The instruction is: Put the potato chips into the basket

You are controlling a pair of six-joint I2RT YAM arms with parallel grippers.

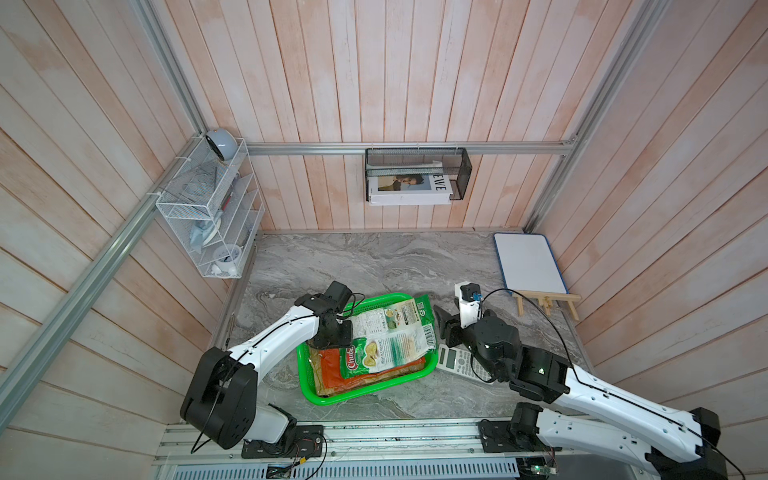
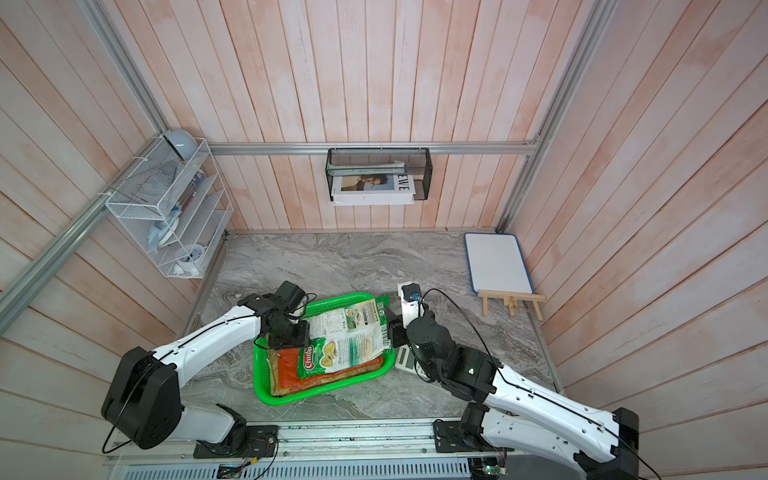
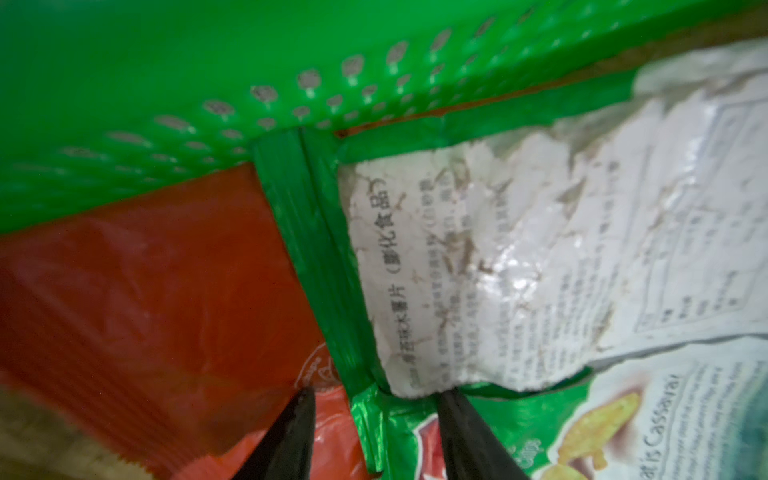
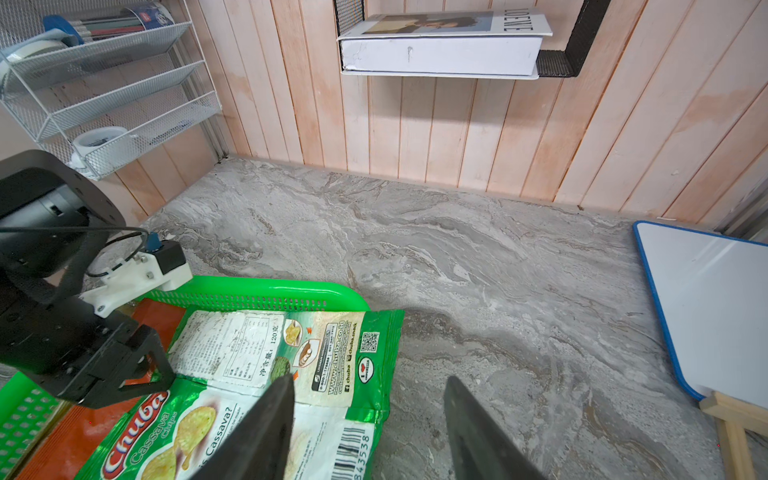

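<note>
The green-and-white potato chips bag (image 1: 392,340) lies slanted across the green basket (image 1: 307,387), on top of an orange-red bag (image 1: 328,369). Its right end reaches the basket's right rim. Over its left end is my left gripper, pointing down with fingers (image 3: 284,436) apart. Between them the left wrist view shows the bag's green edge. At the bag's right end stands my right gripper. In the right wrist view its fingers (image 4: 268,424) appear apart, with the bag's right edge in the gap; whether they grip it cannot be told.
A grey calculator (image 1: 460,361) lies just right of the basket, below the right gripper. A whiteboard (image 1: 529,264) on a wooden easel stands at the back right. White wire shelves (image 1: 212,204) hang at the left. The counter behind the basket is clear.
</note>
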